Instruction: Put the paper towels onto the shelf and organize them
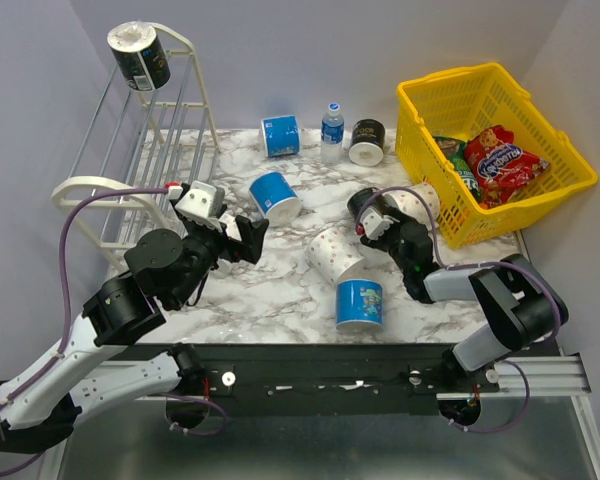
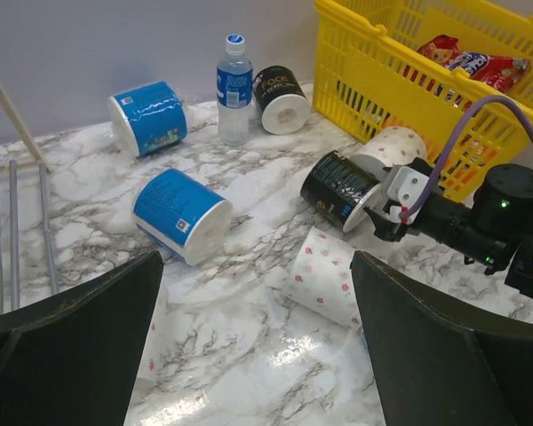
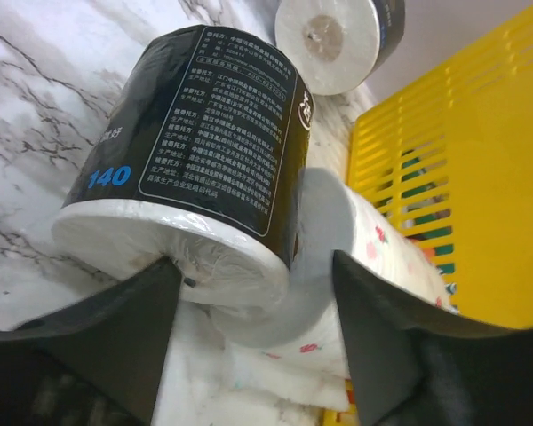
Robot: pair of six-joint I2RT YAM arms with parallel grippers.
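Paper towel rolls lie on the marble table: blue ones (image 1: 280, 136) (image 2: 180, 213), a black one (image 1: 366, 140) at the back, white dotted ones (image 1: 333, 255) (image 2: 324, 275). A black roll (image 3: 195, 133) lies beside a white roll (image 3: 382, 266) by the basket, its end between the blurred fingers of my right gripper (image 1: 373, 228), which look part open; contact is unclear. My left gripper (image 1: 243, 232) hangs open near the shelf (image 1: 140, 150), with nothing held. A black roll (image 1: 138, 55) stands on the shelf's top.
A yellow basket (image 1: 455, 90) with snack bags fills the back right. A water bottle (image 1: 332, 133) stands at the back middle. The table's centre has some free space.
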